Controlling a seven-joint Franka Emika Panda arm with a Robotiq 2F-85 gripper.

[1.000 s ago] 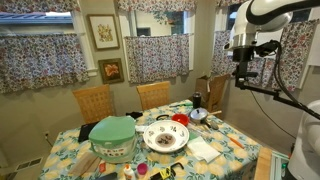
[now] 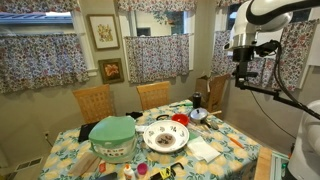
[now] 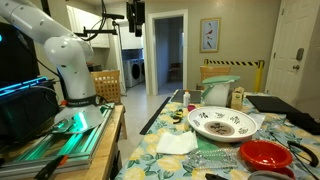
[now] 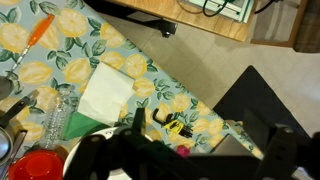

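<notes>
My gripper point(image 2: 241, 76) hangs high over the right side of the table, well clear of everything on it. In the wrist view its dark gripper stands open, fingers wide apart along the lower edge. Below lies a flowered tablecloth with a white cloth or napkin point(image 4: 105, 93), a yellow-and-black tool point(image 4: 178, 127) and an orange-handled utensil point(image 4: 41, 30). A large white bowl point(image 3: 222, 124) sits mid-table; inside it is a dark pattern or contents I cannot make out. Beside it are a red bowl point(image 3: 265, 155) and a green basket point(image 2: 113, 145).
A lidded pan and a dark thermos stand at the table's far right. A pink cup point(image 2: 142, 168) and small bottles stand by the near edge. Wooden chairs point(image 2: 153, 95) line the back. Free tablecloth shows around the napkin.
</notes>
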